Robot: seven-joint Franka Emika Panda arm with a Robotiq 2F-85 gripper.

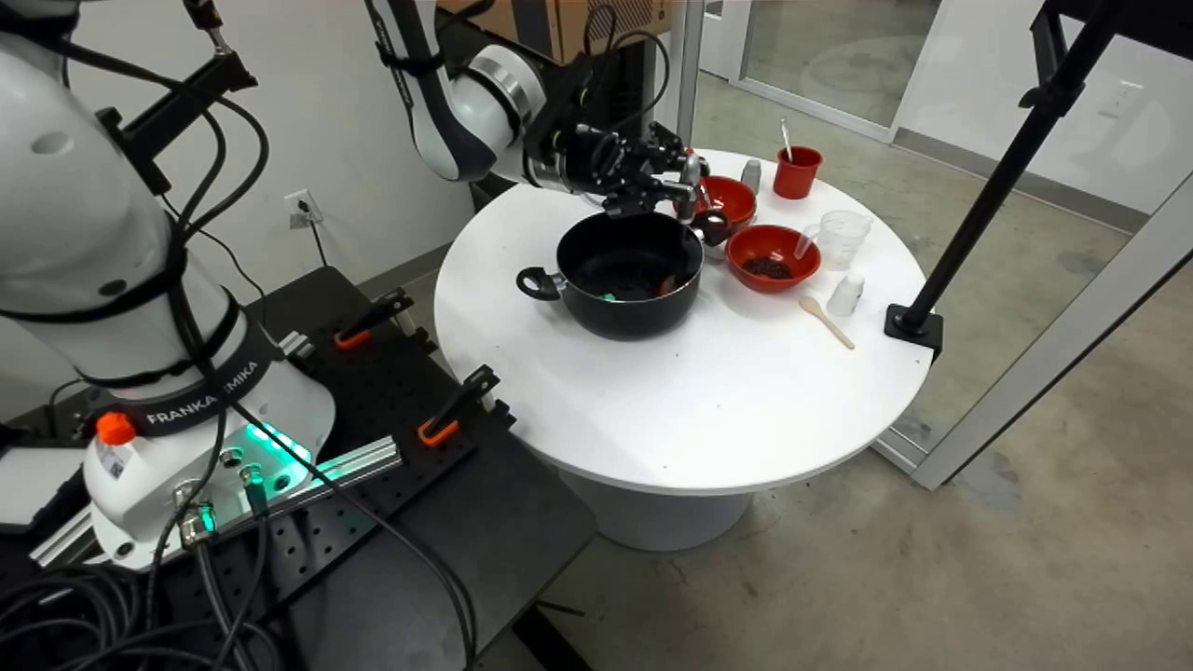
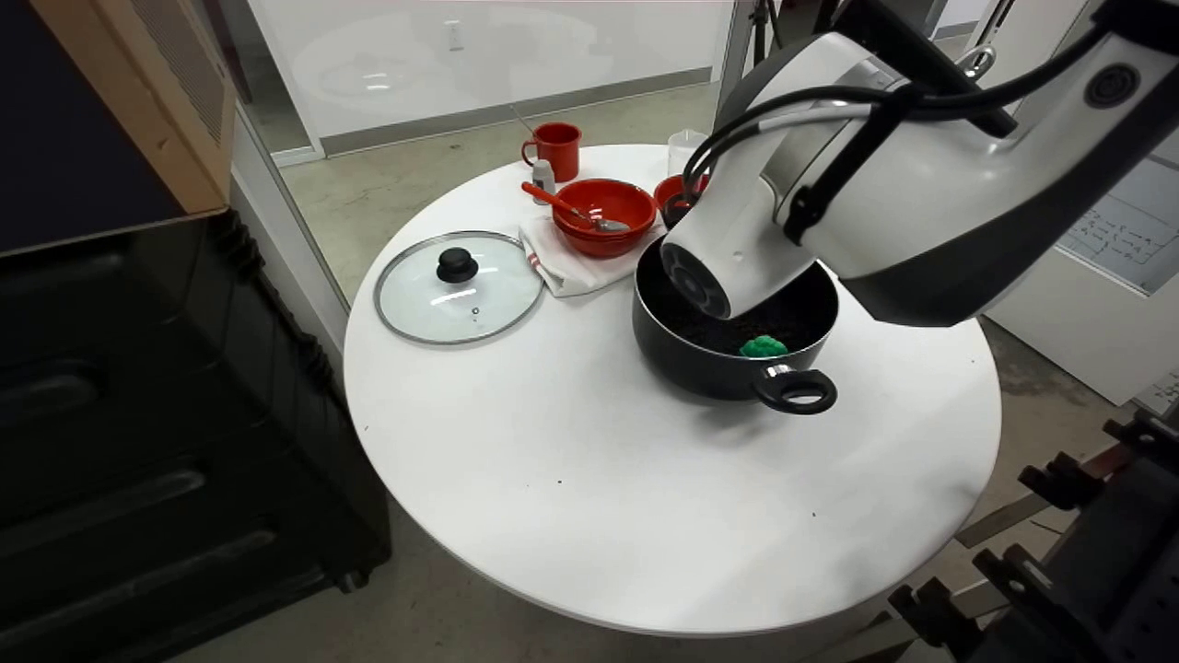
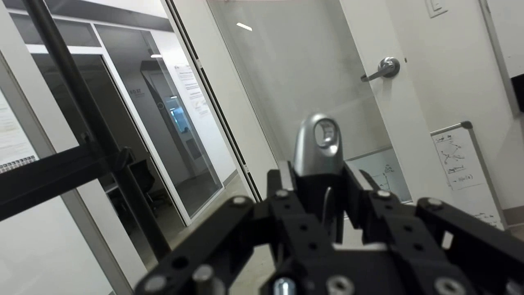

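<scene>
Held in my gripper is a black-handled tool with a rounded silver end that has a slot through it. The fingers press on its handle from both sides; its other end cannot be made out. In exterior view 1 the gripper is above the far right rim of a black pot, close to its far handle. Inside the pot are a green piece and a small reddish piece. From exterior view 2 the arm hides the gripper and part of the pot.
Beyond the pot stand a red bowl with a spoon, a red bowl of dark bits, a red mug and a clear measuring cup. A glass lid lies left in exterior view 2. The table's near side is clear.
</scene>
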